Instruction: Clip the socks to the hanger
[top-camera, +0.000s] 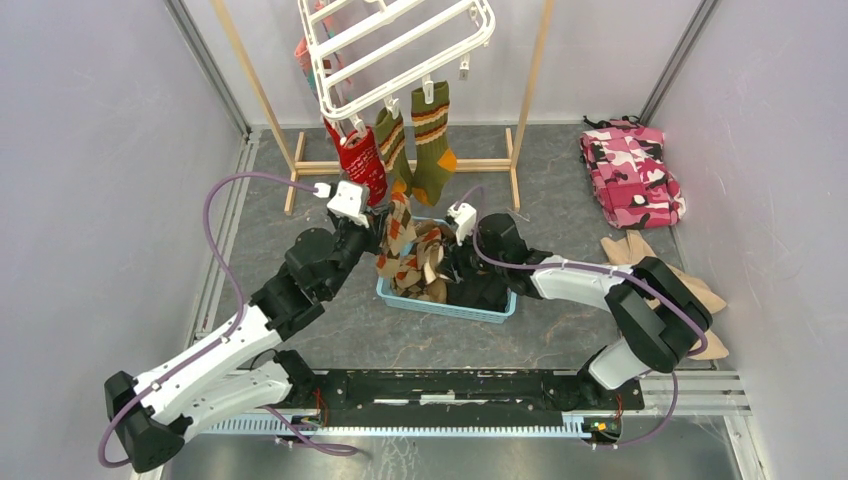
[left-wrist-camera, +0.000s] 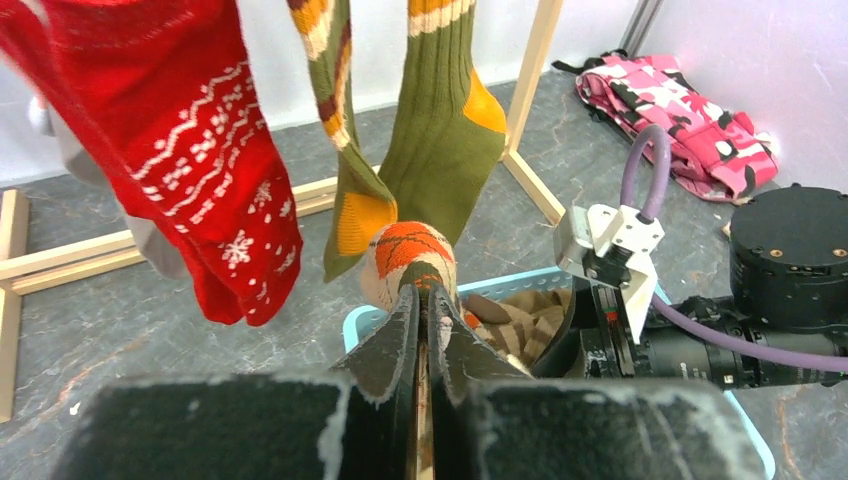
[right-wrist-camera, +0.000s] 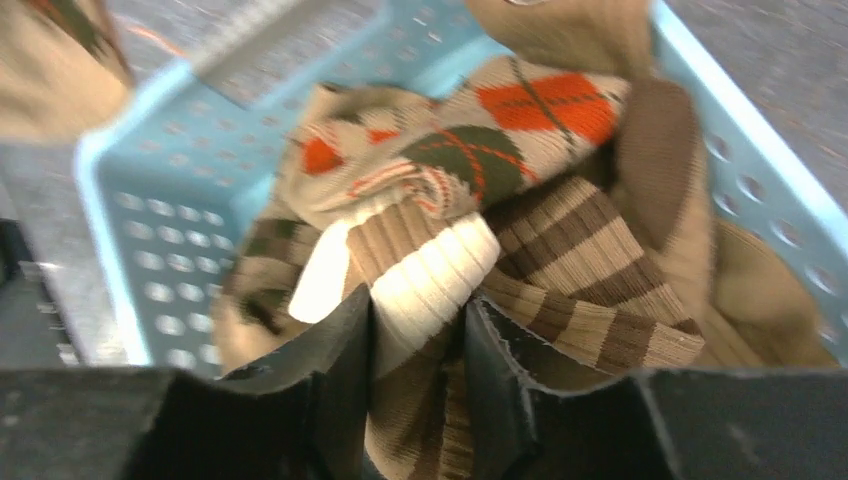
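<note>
My left gripper is shut on an orange, cream and brown argyle sock (top-camera: 396, 235), lifted above the blue basket (top-camera: 445, 312) of socks. My right gripper is down in the basket, its fingers either side of a brown sock with a cream band (right-wrist-camera: 428, 280); whether they grip it is unclear. The white hanger (top-camera: 400, 80) holds a red sock (left-wrist-camera: 200, 170), two olive socks with orange heels (left-wrist-camera: 440, 150) and others on its clips, some clips empty.
A wooden stand (top-camera: 515, 180) surrounds the hanging socks at the back. A pink camouflage bundle (top-camera: 630, 175) and a tan cloth (top-camera: 700, 300) lie at the right. Bare floor shows left of the basket.
</note>
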